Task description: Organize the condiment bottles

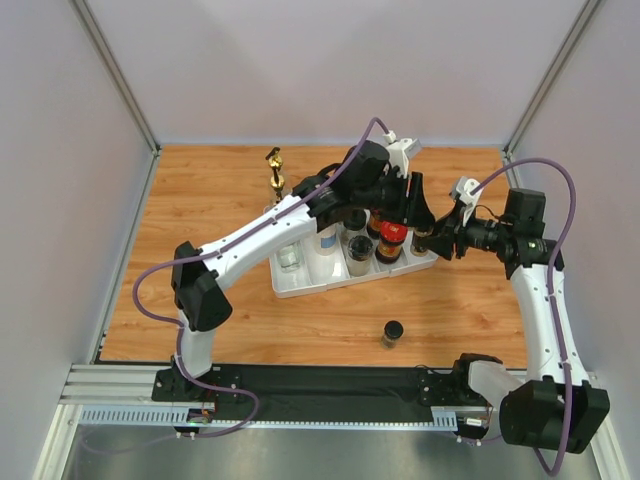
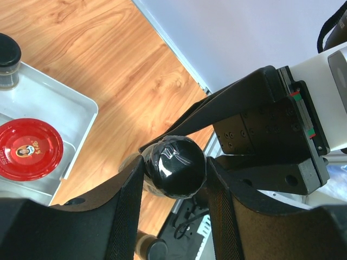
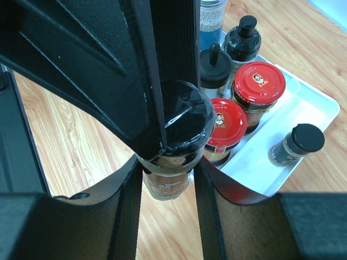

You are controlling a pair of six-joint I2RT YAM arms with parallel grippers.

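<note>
A spice bottle with a black lid (image 2: 174, 168) hangs at the tray's right end, held by both grippers: my left gripper (image 1: 418, 215) is shut on its lid from above, and my right gripper is shut on it too, lower down. Red-lidded jars (image 3: 258, 82), a dark-capped bottle (image 3: 241, 40) and other black-lidded jars (image 1: 358, 256) stand in the white tray (image 3: 320, 105). A small black-capped jar (image 1: 393, 333) stands apart on the wood near the front edge.
A gold-topped bottle (image 1: 277, 175) and a clear container (image 1: 290, 256) occupy the tray's left part. Bare wood (image 1: 200, 320) is free at the left and front. Walls enclose the table at back and sides.
</note>
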